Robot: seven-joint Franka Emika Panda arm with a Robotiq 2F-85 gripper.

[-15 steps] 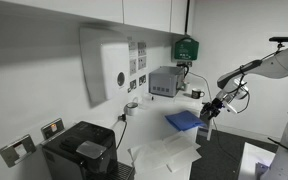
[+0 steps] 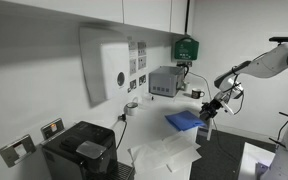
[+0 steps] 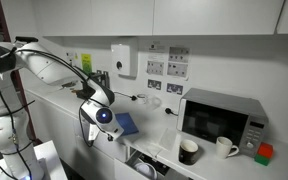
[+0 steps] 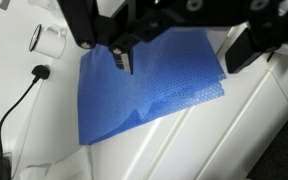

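A blue cloth (image 2: pixel 184 120) lies flat near the counter's front edge. In the wrist view the blue cloth (image 4: pixel 159 85) fills the middle, its lower right edge showing stacked or folded layers. My gripper is open above it, one dark finger on each side and nothing held between them. From the second exterior view, the gripper (image 3: pixel 117 133) appears close to the blue cloth (image 3: pixel 127 124); the exact gap cannot be judged.
White paper or cloth sheets (image 2: pixel 164 153) lie beside the blue cloth. A white mug (image 4: pixel 50 40) and a black plug with cable (image 4: pixel 41 72) are near the wall. A microwave (image 3: pixel 221 122), dark mug (image 3: pixel 188 151) and white mug stand on the counter.
The arm has shifted left in exterior view 1, bringing its wrist nearer the counter. The blue cloth and the other objects look unmoved.
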